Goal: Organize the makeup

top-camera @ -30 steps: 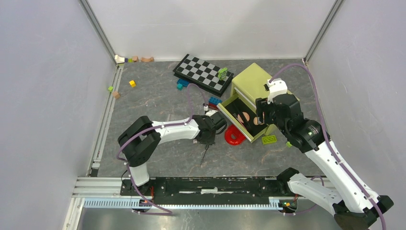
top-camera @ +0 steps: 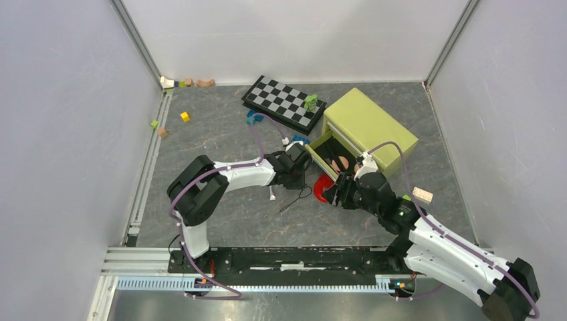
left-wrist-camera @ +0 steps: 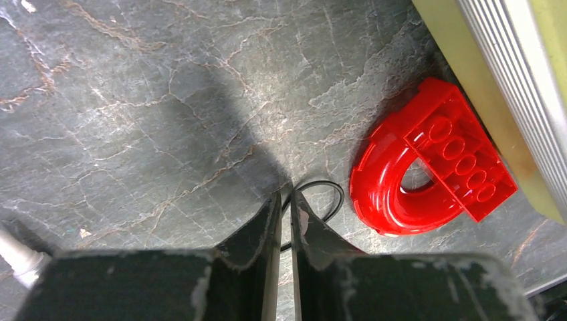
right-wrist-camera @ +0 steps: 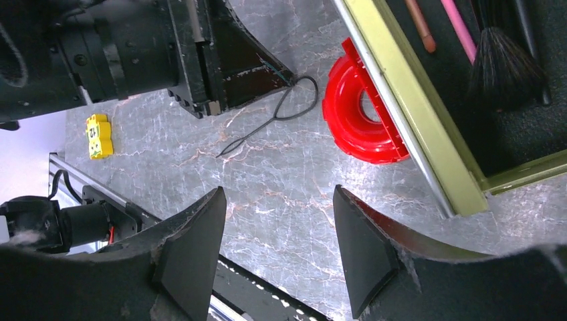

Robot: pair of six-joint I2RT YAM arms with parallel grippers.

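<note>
A green drawer box (top-camera: 370, 119) has its drawer open, holding makeup brushes (right-wrist-camera: 501, 67), a brown pencil and a pink stick. My left gripper is low beside the drawer, shut on a thin black looped cord, also in the right wrist view. My right gripper stands open with nothing between its fingers, above the floor by the drawer's front corner.
A red ring-shaped toy (left-wrist-camera: 394, 194) lies against the drawer front. A white tube (left-wrist-camera: 20, 261) lies left of the left gripper. A chessboard (top-camera: 284, 103) and scattered blocks are toward the back; bare floor lies at the front.
My right arm has moved from over the drawer toward the front left, closer to the left gripper. The left gripper has shifted slightly toward the back, and the cord has moved with it.
</note>
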